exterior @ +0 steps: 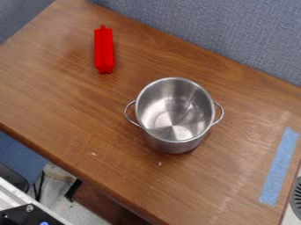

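Note:
A red elongated object [104,51] lies on the wooden table [83,105] toward the upper left. A steel pot [174,132] with two loop handles stands upright right of centre, and its interior looks empty. I cannot make out my gripper anywhere in the camera view.
A strip of blue tape [279,165] is stuck along the right side of the table. A grey padded wall [223,26] borders the back. Some equipment and cables sit past the lower-left edge. The table between the red object and the pot is clear.

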